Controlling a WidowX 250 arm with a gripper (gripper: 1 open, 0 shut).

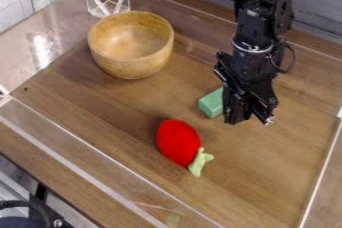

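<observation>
My black gripper (241, 100) is low over the right-middle of the wooden table, at a green block (210, 103). Its lower part covers most of the block, and only the block's left end shows. The fingertips are hard to make out, but the gripper appears shut in front of the block, not holding it.
A large wooden bowl (131, 44) stands at the upper left, with a clear plastic object (108, 1) behind it. A red object with a green top (178, 142) lies front centre. The table is clear at front right and on the left below the bowl.
</observation>
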